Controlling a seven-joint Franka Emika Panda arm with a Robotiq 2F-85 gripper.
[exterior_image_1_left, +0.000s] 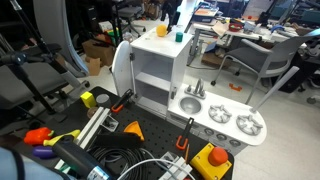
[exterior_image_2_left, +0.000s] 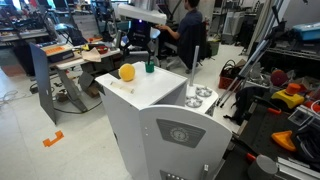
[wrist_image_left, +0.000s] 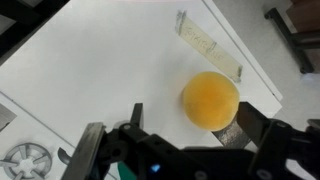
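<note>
On the white cabinet top, a yellow round object, seemingly a cup, stands near one edge. A smaller green cup sits a short way off on the same top. My gripper hangs above them, open, with nothing held between its fingers. From the wrist, the yellow cup appears beyond and partly between the fingertips, apart from them. Most of the green cup is hidden by the gripper body at the lower edge. In exterior view 1 the yellow cup and green cup both show.
A strip of tape lies on the cabinet top. Beside the cabinet is a lower white counter with a sink and burners. A tall white rod rises close by. Bare cabinet top surrounds the cups.
</note>
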